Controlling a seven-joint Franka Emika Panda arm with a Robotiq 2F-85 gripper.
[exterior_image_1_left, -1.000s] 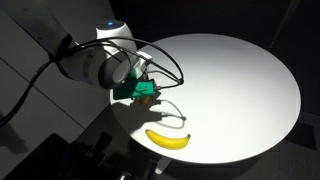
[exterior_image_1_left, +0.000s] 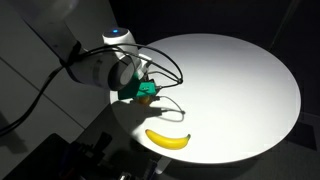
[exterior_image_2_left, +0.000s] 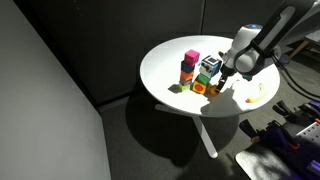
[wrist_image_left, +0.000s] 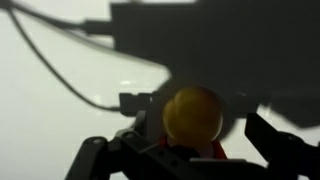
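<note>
A round orange-yellow object (wrist_image_left: 193, 116) sits low in the wrist view, with something red (wrist_image_left: 220, 150) just behind or beneath it. My gripper stands open, one dark fingertip on either side of that object. On the left a narrow gap seems to remain; whether either finger touches it I cannot tell. In exterior view 1 the gripper (exterior_image_1_left: 139, 91) is low over the near left of the table, with the orange object (exterior_image_1_left: 147, 99) partly hidden by its green part.
A yellow banana (exterior_image_1_left: 167, 140) lies near the front edge of the white round table (exterior_image_1_left: 235, 90). Exterior view 2 shows a stack of coloured blocks (exterior_image_2_left: 188, 70) close beside the gripper. Right and far parts of the tabletop are clear in exterior view 1.
The arm's upper part has sunk slightly over the last second, while the gripper stays at nearly the same place. The banana has not moved.
</note>
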